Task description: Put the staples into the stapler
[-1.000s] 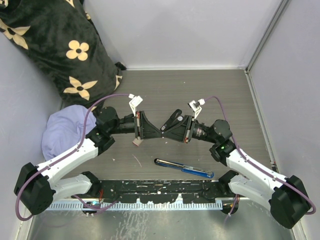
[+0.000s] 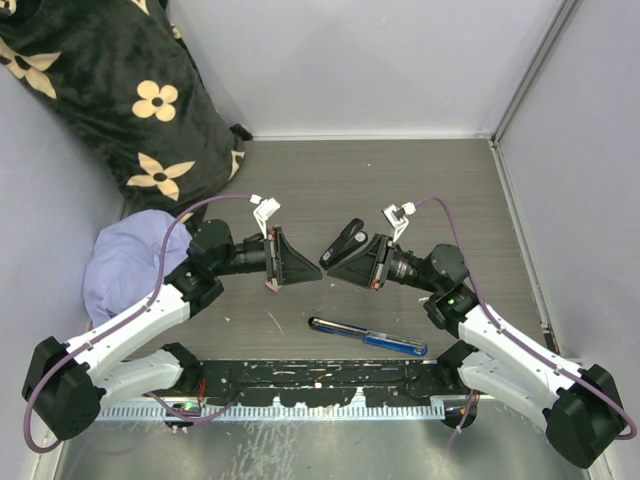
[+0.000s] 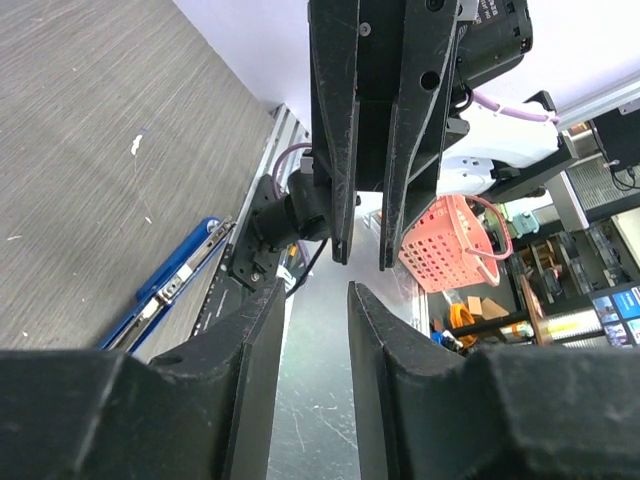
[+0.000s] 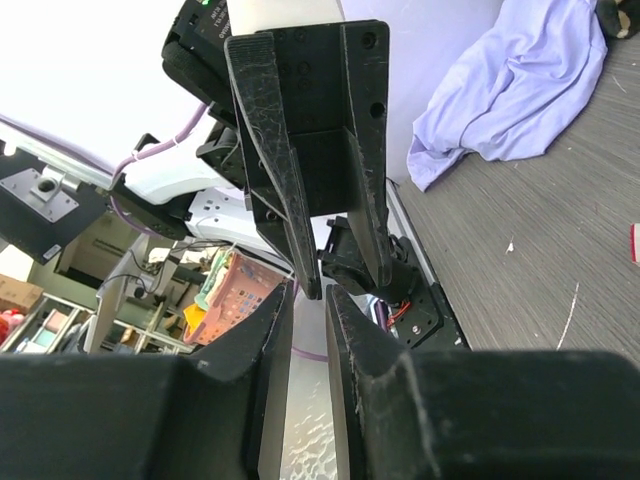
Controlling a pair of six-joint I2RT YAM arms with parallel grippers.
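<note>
A black object [image 2: 346, 238] that looks like a small stapler is seen beside the right fingertips in the top view; I cannot tell whether they touch it. A long blue and silver tool [image 2: 367, 335], possibly an opened stapler, lies on the table's front part and shows in the left wrist view [image 3: 178, 282]. My left gripper [image 2: 318, 274] points right, its fingers apart with nothing between them. Facing it, my right gripper [image 2: 330, 268] shows a gap between its fingers in the left wrist view; nothing is visible there, and I cannot make out anything thin. No staples can be picked out.
A small pinkish piece [image 2: 272, 285] lies partly under the left gripper. A lilac cloth [image 2: 130, 265] and a dark flowered cushion [image 2: 120, 100] fill the left side. The table's back and right areas [image 2: 440, 180] are clear.
My left gripper has drawn back slightly to the left, and its fingers have parted. The fingertips that met in the top view now stand apart. The right arm has barely moved.
</note>
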